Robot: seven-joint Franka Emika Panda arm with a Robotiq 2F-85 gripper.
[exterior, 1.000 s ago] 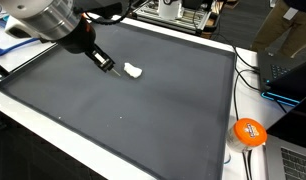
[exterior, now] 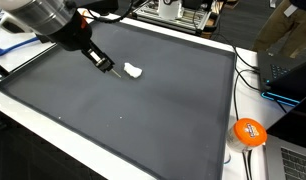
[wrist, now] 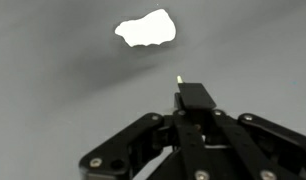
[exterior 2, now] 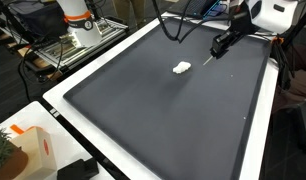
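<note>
A small crumpled white piece, perhaps cloth or paper, lies on the grey board; I see this white piece (exterior: 133, 70) in exterior view 1, the same piece (exterior 2: 182, 68) in exterior view 2 and again the piece (wrist: 146, 29) near the top of the wrist view. My gripper is shut on a thin, pale-tipped stick (wrist: 179, 79), whose tip alone shows past the fingers. In exterior view 1 the gripper (exterior: 108, 66) is left of the white piece, apart from it. The stick's (exterior 2: 206, 62) thin length points down toward the board in exterior view 2.
Much of the grey board (exterior: 173, 110) is bare, with a white table edge (exterior: 88, 153) around it. An orange-lidded jar (exterior: 247, 133) stands off the board at the right, near a laptop (exterior: 293, 157). Cables run along that side.
The arm has shifted very slightly in exterior view 1, with the gripper still beside the white piece. The white piece has stayed in place.
</note>
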